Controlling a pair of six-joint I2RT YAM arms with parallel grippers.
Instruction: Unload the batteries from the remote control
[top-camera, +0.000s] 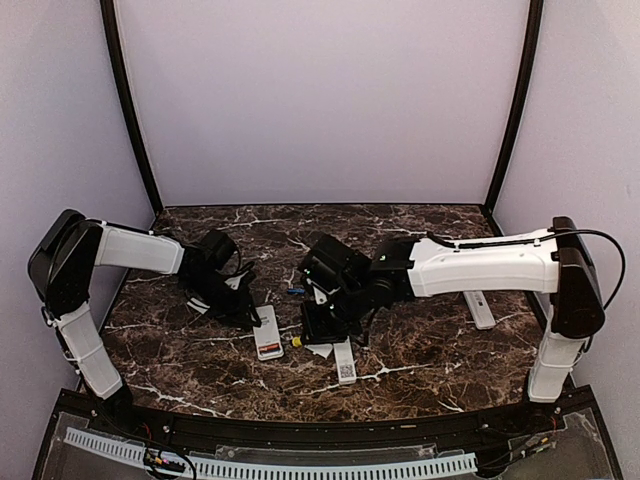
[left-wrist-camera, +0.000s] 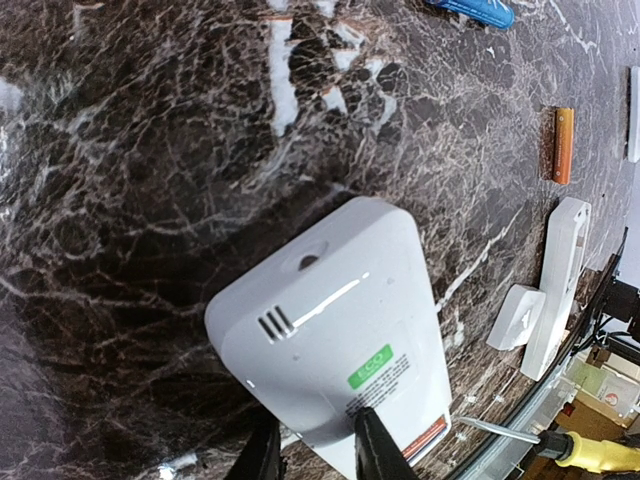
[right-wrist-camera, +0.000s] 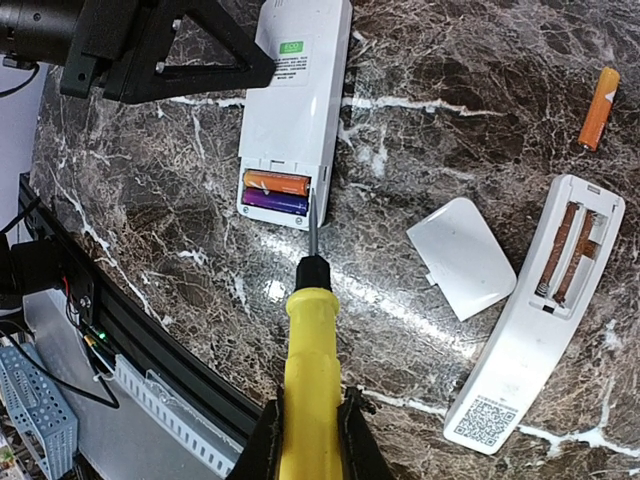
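Note:
The white remote control (right-wrist-camera: 290, 110) lies face down, its battery compartment uncovered. Inside sit an orange battery (right-wrist-camera: 277, 182) and a purple battery (right-wrist-camera: 275, 202). My right gripper is shut on the yellow handle of a screwdriver (right-wrist-camera: 313, 335), whose thin metal tip reaches the right side of the compartment, by the battery ends. At the remote's other end, my left gripper is part open, with its dark fingertips (left-wrist-camera: 372, 445) low over the remote's side. Whether they touch it is hard to tell.
A second remote (right-wrist-camera: 510, 370) with an open, empty compartment lies at right, beside a loose white cover (right-wrist-camera: 463, 258). A loose orange battery (right-wrist-camera: 599, 108) and a blue object (top-camera: 295, 291) lie farther back. Another remote (top-camera: 479, 309) rests at far right.

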